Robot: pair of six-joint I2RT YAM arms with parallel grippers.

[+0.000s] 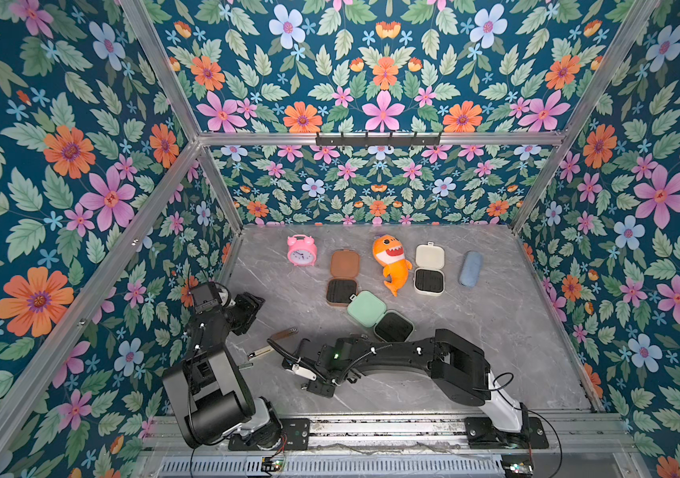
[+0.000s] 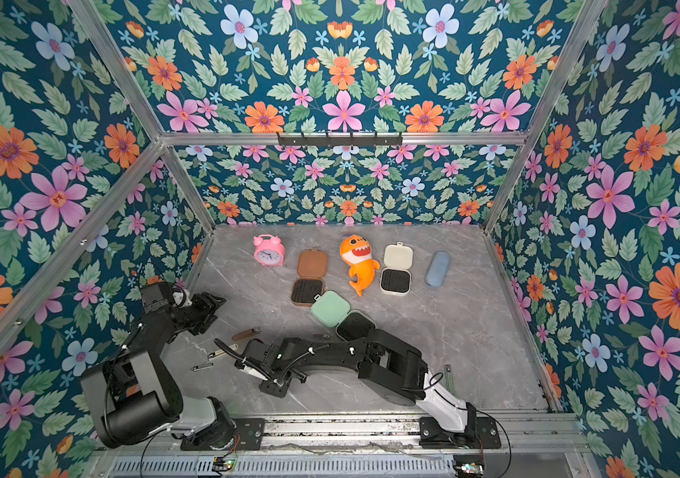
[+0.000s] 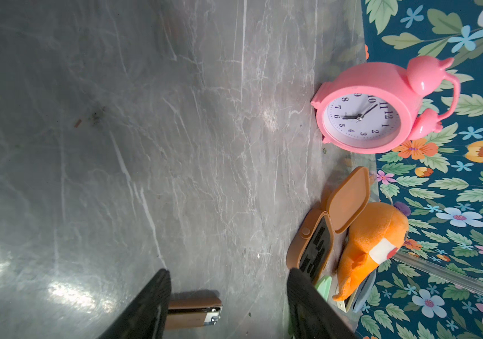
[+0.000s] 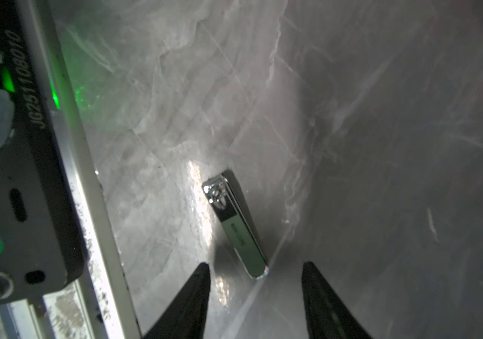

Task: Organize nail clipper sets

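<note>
Open brown [image 1: 343, 263], green [image 1: 367, 307] and cream [image 1: 429, 256] cases stand on the marble table. Near my left gripper lies a brown clipper [image 3: 187, 313]; that gripper stands open at the table's left, empty. My right gripper is open, reaching left along the front, above a green nail clipper [image 4: 241, 240] that lies between and just ahead of its fingertips in the right wrist view. A cream clipper [image 1: 262, 350] lies left of the right gripper. Another green item [image 2: 449, 378] lies by the right arm's base.
A pink clock [image 1: 301, 251], orange shark plush [image 1: 391, 256] and blue pouch [image 1: 469, 268] stand at the back. The metal rail [image 1: 387, 427] borders the front. The right half of the table has free room.
</note>
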